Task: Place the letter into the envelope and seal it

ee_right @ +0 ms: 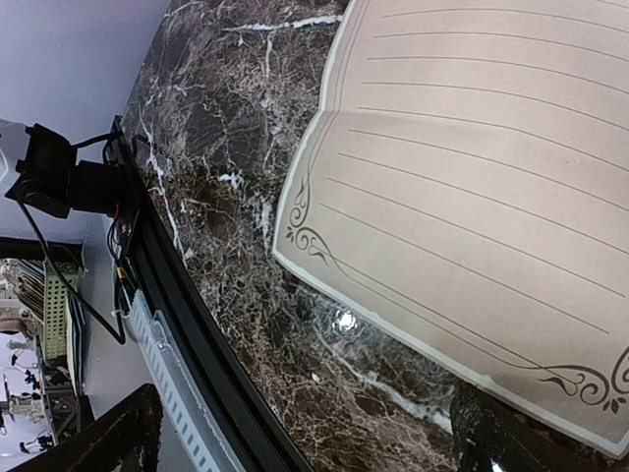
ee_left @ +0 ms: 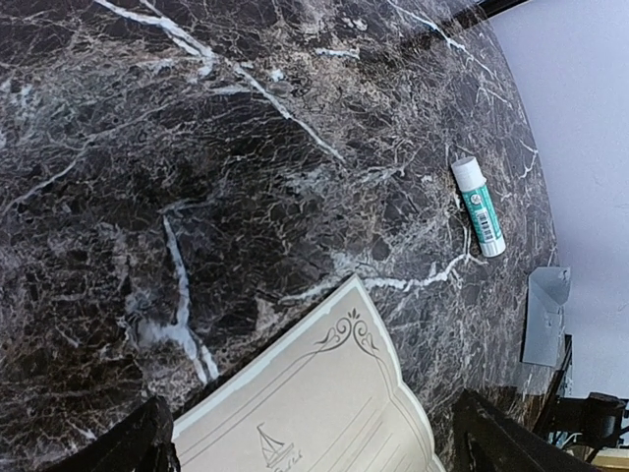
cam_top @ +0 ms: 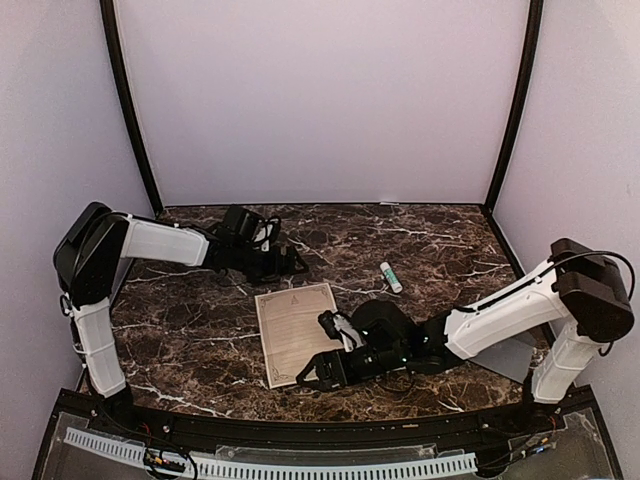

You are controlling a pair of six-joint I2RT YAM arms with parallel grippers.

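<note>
A cream letter (cam_top: 290, 330) with printed lines and a small boat drawing lies on the dark marble table, creased across its width. My left gripper (cam_top: 292, 262) is open above the table just beyond the letter's far edge, and the far end of the letter (ee_left: 324, 393) shows in the left wrist view. Over the letter's near right part hovers my right gripper (cam_top: 318, 378), also open; the near edge of the letter (ee_right: 462, 246) lies below it in the right wrist view. The grey envelope (cam_top: 505, 357) rests at the right, partly hidden under the right arm.
A white and green glue stick (cam_top: 391, 278) lies right of the letter's far corner. Marble is bare at the left and back. A dark rail (cam_top: 300, 428) runs along the front edge; pale walls stand around the other sides.
</note>
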